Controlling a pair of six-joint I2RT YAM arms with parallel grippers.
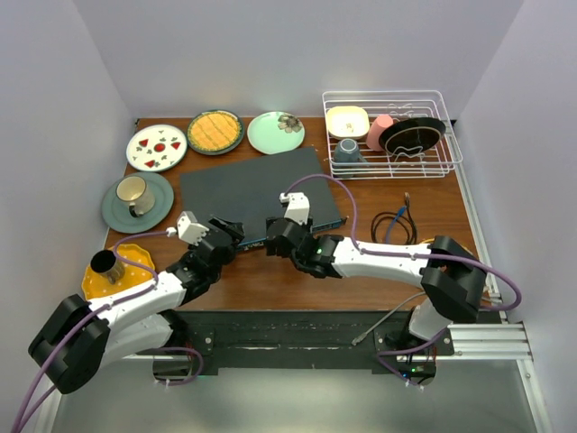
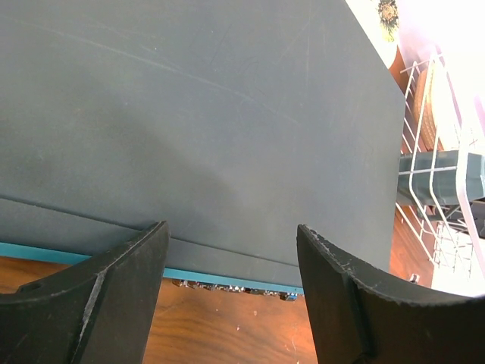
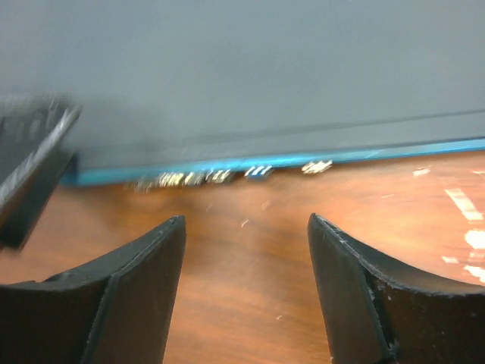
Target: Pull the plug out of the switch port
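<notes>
A dark grey flat slab, the switch (image 1: 252,180), lies mid-table, with a blue front edge and small ports (image 3: 258,171) along it, blurred in the right wrist view; no plug can be made out there. My left gripper is open at the switch's front left, over that edge, nothing between its fingers. My right gripper stands with fingers apart just in front of the ports, nothing between them. A dark part at the left of the right wrist view is blurred.
Cables (image 1: 401,225) lie coiled at the right. A white dish rack (image 1: 433,167) stands back right, several plates at the back, a mug (image 1: 133,194) and yellow tray (image 1: 95,280) at the left. Bare wood lies in front of the switch.
</notes>
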